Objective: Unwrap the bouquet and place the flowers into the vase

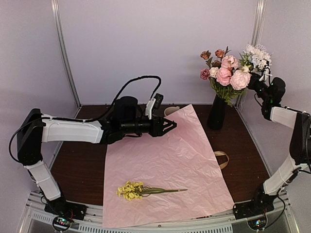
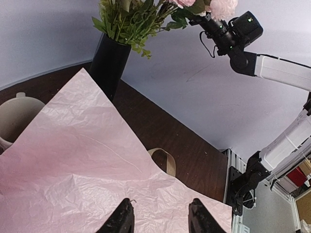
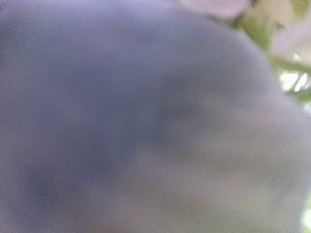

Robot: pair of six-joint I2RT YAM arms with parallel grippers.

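A black vase (image 1: 216, 114) stands at the back right, filled with pink peonies (image 1: 224, 73) and smaller reddish blooms. White flowers (image 1: 258, 57) rise at the bouquet's right side, beside my right gripper (image 1: 252, 80). That gripper is shut on the white flowers, its fingertips hidden behind the blooms; the right wrist view is covered by a close, blurred grey surface. A yellow flower bunch (image 1: 130, 190) lies on the pink paper with its stem pointing right. Above the paper, my left gripper hangs open and empty, well away from that bunch.
Pink wrapping paper (image 1: 160, 160) covers the middle of the dark table (image 1: 77, 167). A pale cup (image 2: 17, 119) stands partly behind the paper's back edge. A tan ribbon loop (image 1: 222, 159) lies at its right. The table's left side is free.
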